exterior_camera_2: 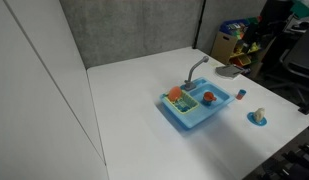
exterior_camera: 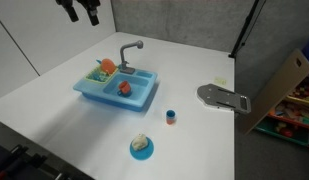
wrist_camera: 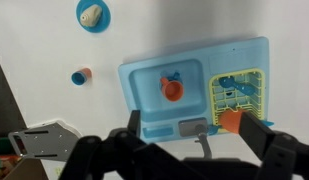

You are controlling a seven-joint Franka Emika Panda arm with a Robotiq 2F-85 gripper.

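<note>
High over the far left of the table, my gripper [exterior_camera: 84,17] stands open, well clear of everything below. In the wrist view its black fingers [wrist_camera: 136,150] are wide apart, with no object held between them. A light-blue toy sink [exterior_camera: 133,105] lies beneath; in its basin is a red-orange cup [wrist_camera: 172,90], with something small and blue at the cup's edge. A yellow-green rack [wrist_camera: 243,82] at one end holds a blue utensil [wrist_camera: 231,82] and an orange piece [wrist_camera: 230,121]. The grey faucet [exterior_camera: 125,50] rises behind the basin.
A blue plate [exterior_camera: 142,153] bearing a pale lump [exterior_camera: 139,141] lies near the front. A small red-and-blue container [exterior_camera: 171,117] is right of the sink. Farther right lies a flat grey metal piece [exterior_camera: 224,98]; shelves with bins [exterior_camera: 284,100] stand beyond the table. The front-left table is clear.
</note>
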